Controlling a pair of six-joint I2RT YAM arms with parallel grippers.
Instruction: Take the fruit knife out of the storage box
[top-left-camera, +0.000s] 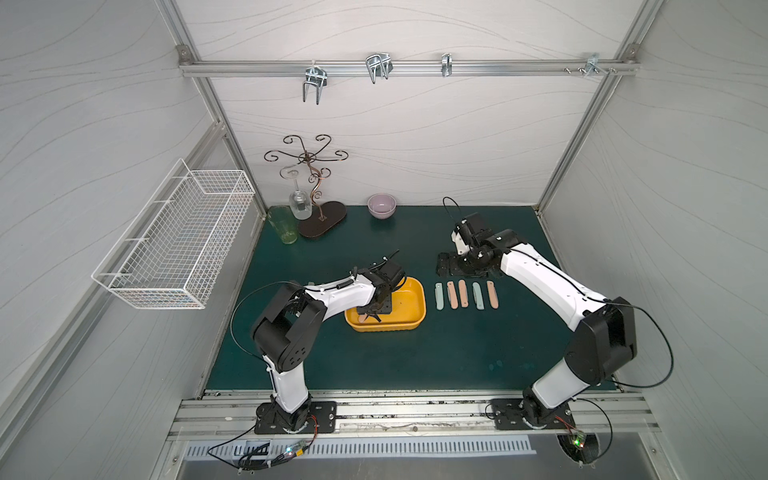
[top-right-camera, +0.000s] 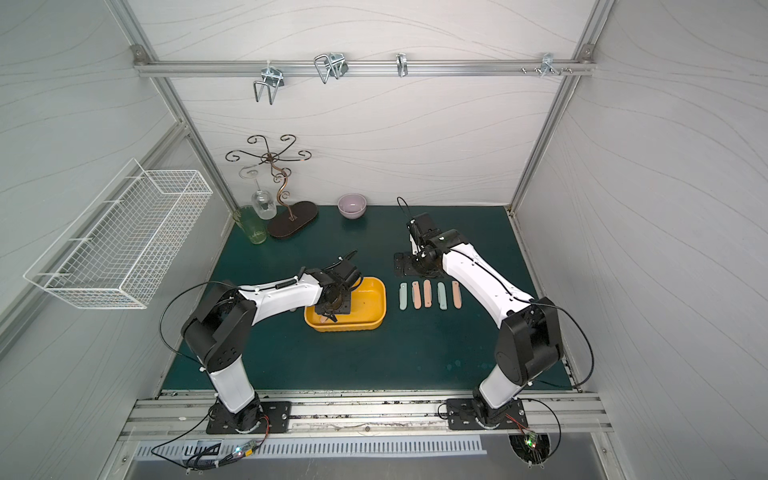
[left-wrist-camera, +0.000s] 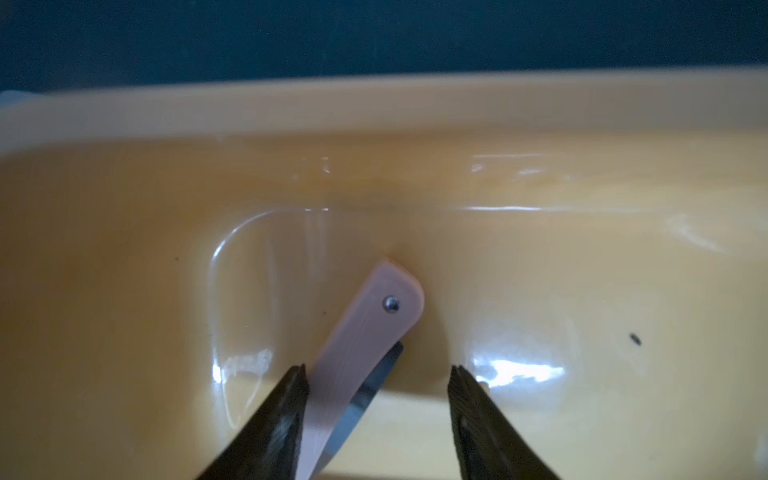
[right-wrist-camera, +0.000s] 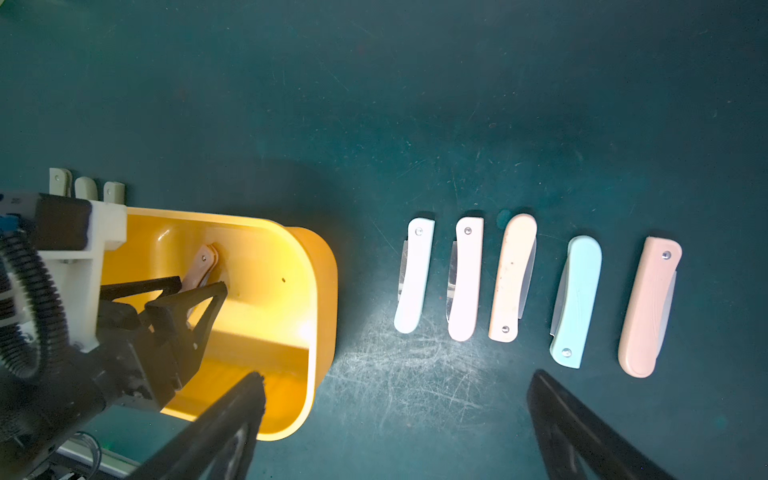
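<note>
A pink folding fruit knife (left-wrist-camera: 360, 352) lies tilted inside the yellow storage box, its blade edge facing right in the left wrist view. My left gripper reaches down into the box and stands open. Its left finger (left-wrist-camera: 280, 416) overlaps the knife's handle, while clear box floor shows beside the right finger (left-wrist-camera: 480, 416). The knife's lower end is out of that view. My right gripper is open over the table with nothing between its fingers, right of the box.
A row of several folded knives, among them a mint knife (right-wrist-camera: 576, 300) and a pink knife (right-wrist-camera: 649, 308), lies right of the box. More handles (right-wrist-camera: 86, 188) show behind it. A purple bowl (top-left-camera: 381, 205) and a metal rack (top-left-camera: 321, 217) stand at the back.
</note>
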